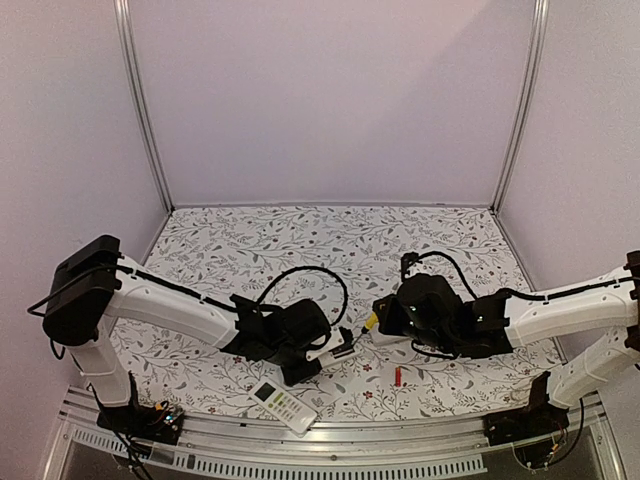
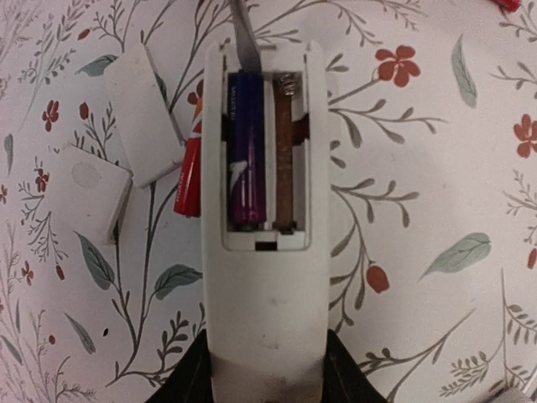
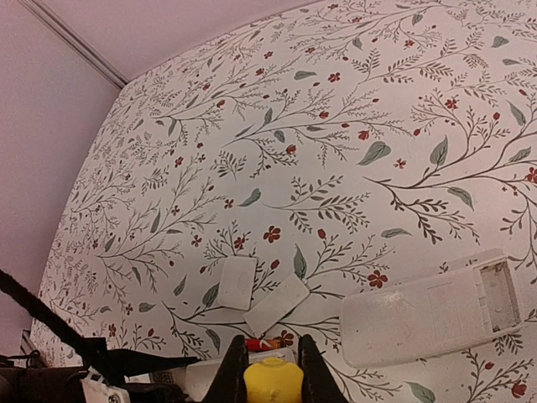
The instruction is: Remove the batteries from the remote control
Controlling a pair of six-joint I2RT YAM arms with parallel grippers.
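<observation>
A white remote control (image 2: 267, 311) is gripped by my left gripper, its battery compartment facing up. A purple-blue battery (image 2: 247, 159) lies in the left slot; the right slot (image 2: 284, 159) is bare, showing a spring. The flat metal tip (image 2: 246, 38) of a tool meets the battery's far end. My right gripper is shut on that tool's yellow handle (image 3: 273, 384). In the top view the yellow handle (image 1: 371, 322) slants down toward the held remote (image 1: 338, 356).
Two small white covers (image 2: 143, 113) (image 2: 91, 189) lie on the table, and a red battery (image 2: 190, 180) shows partly behind the held remote. Another red battery (image 1: 398, 376) lies at front right. A remote with buttons (image 1: 285, 405) rests at the front edge; another white case (image 3: 428, 311) lies face down.
</observation>
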